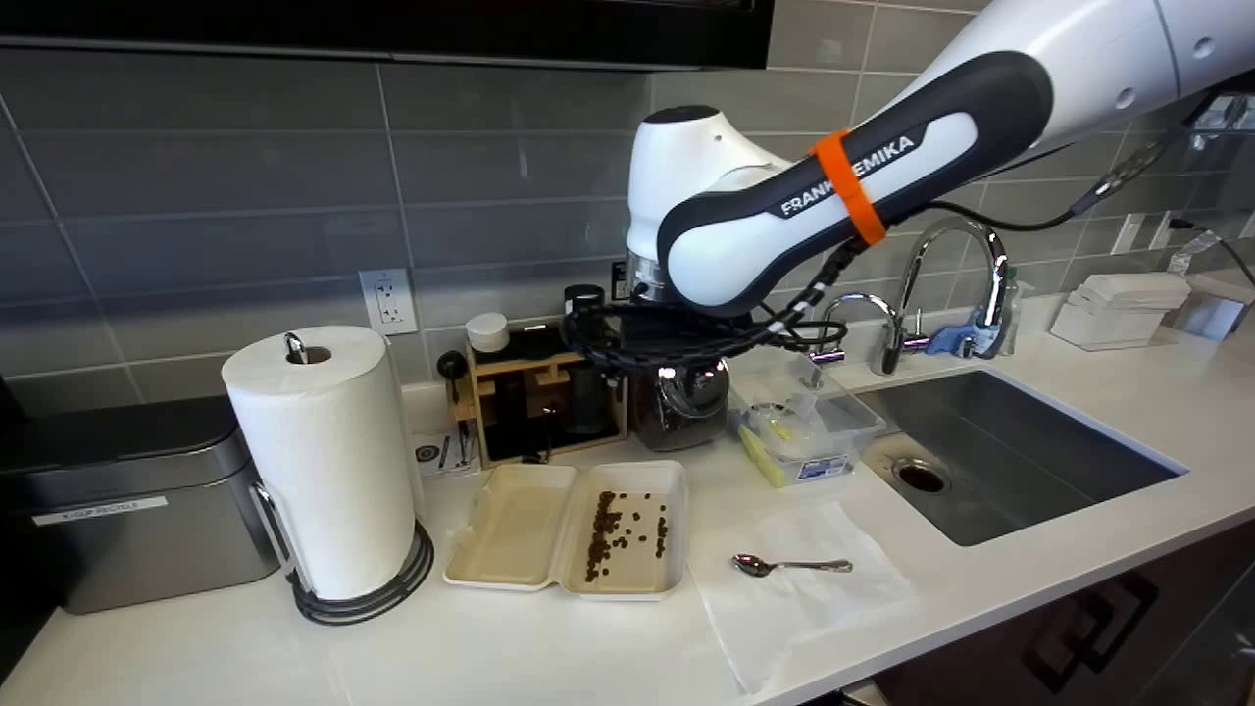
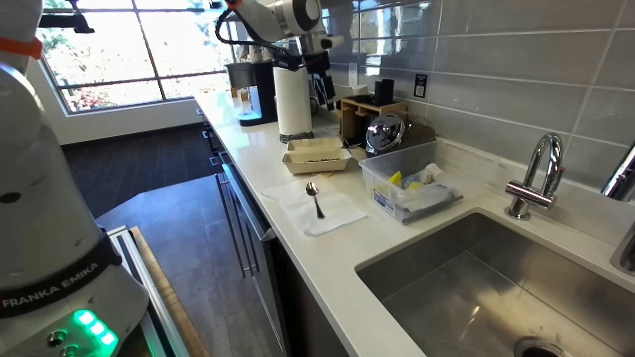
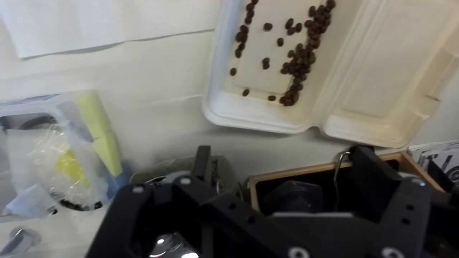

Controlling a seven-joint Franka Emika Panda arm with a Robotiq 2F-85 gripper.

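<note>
My gripper stands open, its fingers (image 3: pixel 202 164) wide apart with nothing held between them. It hangs above the back of the counter; in exterior view 2 the gripper (image 2: pixel 325 92) is near the wall, above and behind the takeout box. That open takeout box (image 1: pixel 538 518) lies flat on the counter, with dark coffee beans (image 3: pixel 304 60) scattered in one half. A metal spoon (image 1: pixel 790 566) rests on a white paper towel (image 1: pixel 812 624). Below the gripper are a wooden organizer (image 3: pixel 297 170) and a glass jar (image 1: pixel 678 412) with a shiny lid.
A clear plastic bin (image 1: pixel 841 429) with packets and a yellow item stands between the jar and the sink (image 1: pixel 1012 453). Left of the box is an upright paper towel roll (image 1: pixel 329 471), beside a metal bin (image 1: pixel 153 506). The counter's front strip is clear except for the paper towel with the spoon.
</note>
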